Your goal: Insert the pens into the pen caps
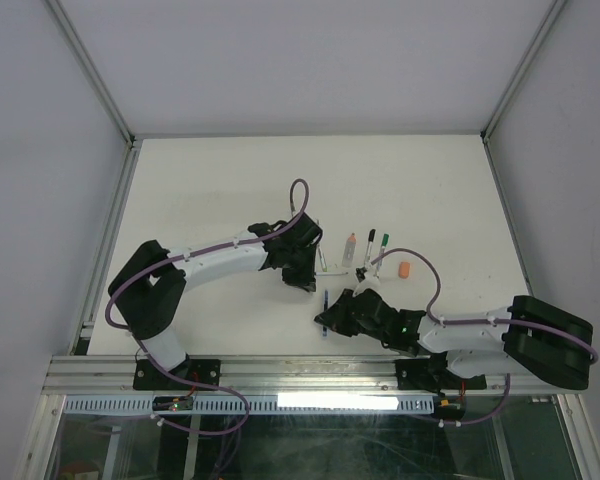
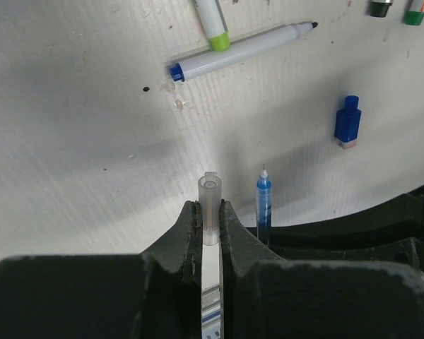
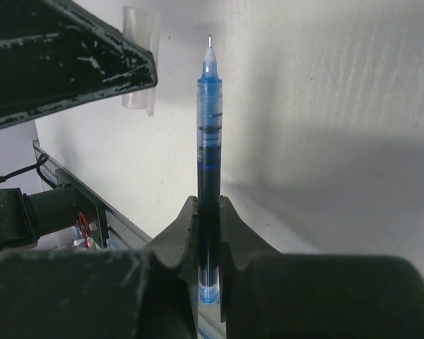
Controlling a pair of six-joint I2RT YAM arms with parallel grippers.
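Note:
My left gripper has its fingers around a clear pen cap (image 2: 210, 194), upright in the left wrist view. My right gripper is shut on a blue pen (image 3: 209, 134), whose fine tip points up in that view. The clear cap (image 3: 138, 63) also shows at upper left of the right wrist view, beside the black left gripper, a short way from the pen tip. In the top view the two grippers face each other near the table's front middle, the pen (image 1: 325, 310) between them.
A white marker (image 2: 244, 53), another green-ended marker (image 2: 215, 32) and a blue cap (image 2: 346, 123) lie behind the grippers. More markers (image 1: 370, 245), a clear bottle-like item (image 1: 349, 250) and an orange block (image 1: 404, 269) are at the back right. The table's left is clear.

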